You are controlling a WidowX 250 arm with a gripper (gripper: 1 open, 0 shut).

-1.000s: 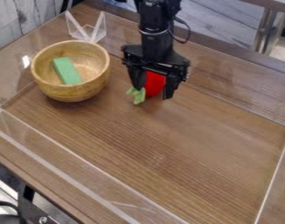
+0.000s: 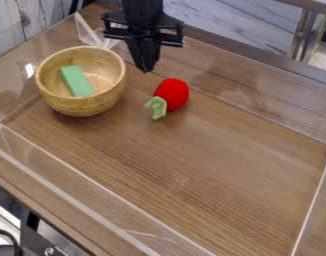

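My gripper (image 2: 143, 38) is at the top centre, lifted above and behind a red round object (image 2: 174, 92), with its fingers apart and nothing visible between them. Against the red object's lower left lies a small light-green piece (image 2: 156, 105). A yellow bowl (image 2: 103, 99) on the left holds a green block (image 2: 76, 81).
The wooden table (image 2: 219, 180) is clear across the front and right. A pale wall or panel stands at the upper left, and a light ledge runs along the upper right edge.
My gripper has risen and moved back and left, away from the red object, which now shows fully. The bowl and block appear unmoved.
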